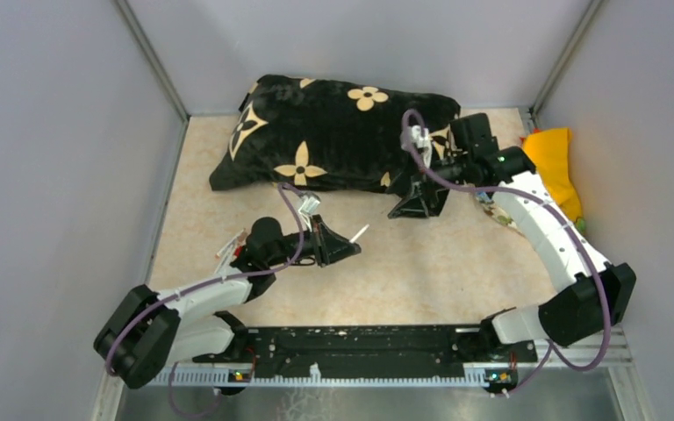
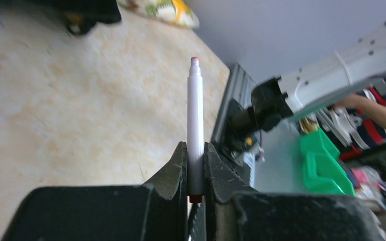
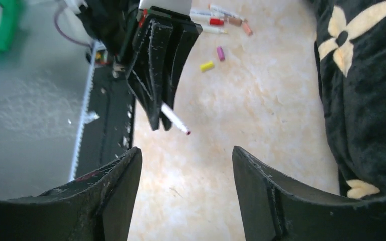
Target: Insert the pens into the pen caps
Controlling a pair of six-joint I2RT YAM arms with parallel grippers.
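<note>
A white pen (image 2: pixel 195 110), uncapped with a narrow reddish tip, stands lengthwise between the fingers of my left gripper, which is shut on it. From above, the pen (image 1: pixel 361 232) sticks out of the left gripper (image 1: pixel 354 249) over the middle of the table. My right gripper (image 1: pixel 413 210) is to its right, clear of the pen. Its fingers are wide apart with nothing between them in the right wrist view. There, a purple cap (image 3: pixel 221 53) and a yellow cap (image 3: pixel 207 66) lie loose, close to several white pens (image 3: pixel 211 29) and a red cap (image 3: pixel 216 21).
A dark flowered cushion (image 1: pixel 333 132) fills the back of the table. An orange bag (image 1: pixel 551 167) lies at the right edge beside a patterned packet (image 1: pixel 502 215). Bare tabletop (image 1: pixel 421 281) stretches across the front and centre.
</note>
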